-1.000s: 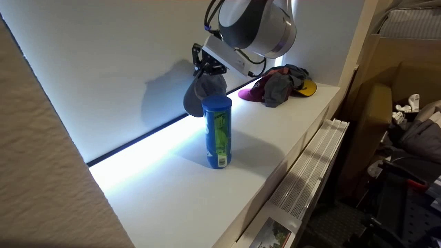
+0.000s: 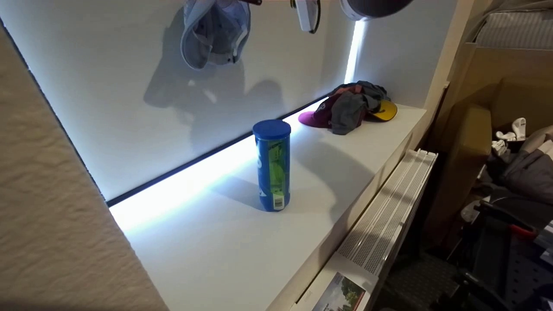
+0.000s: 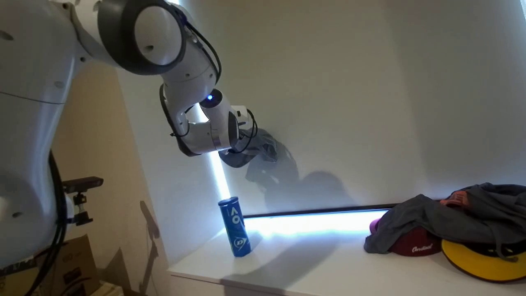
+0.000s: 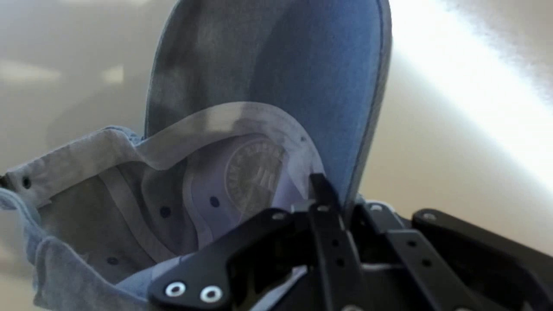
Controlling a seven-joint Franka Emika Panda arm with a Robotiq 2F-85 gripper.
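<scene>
A light blue-grey cap (image 2: 220, 33) hangs in the air near the top edge of exterior view 1, well above the white ledge. In the wrist view, my gripper is shut on the edge of the cap (image 4: 280, 57), where its brim meets the crown. The cap's open inside faces the wrist camera. Exterior view 2 has the cap (image 3: 251, 150) below my wrist, with the fingers hidden there. A blue tennis ball can (image 2: 273, 166) stands upright on the ledge, lower than the cap and apart from it.
At the far end of the white ledge (image 2: 243, 254) lies a pile of caps (image 2: 352, 106), maroon, dark grey and yellow-brimmed. A wall (image 2: 129, 77) runs along its back, and a radiator (image 2: 389, 212) along its front. Around the can the ledge is mostly clear.
My arm has lifted the cap up and to the left in exterior view 1, away from behind the can's top. The can and the cap pile have not moved.
</scene>
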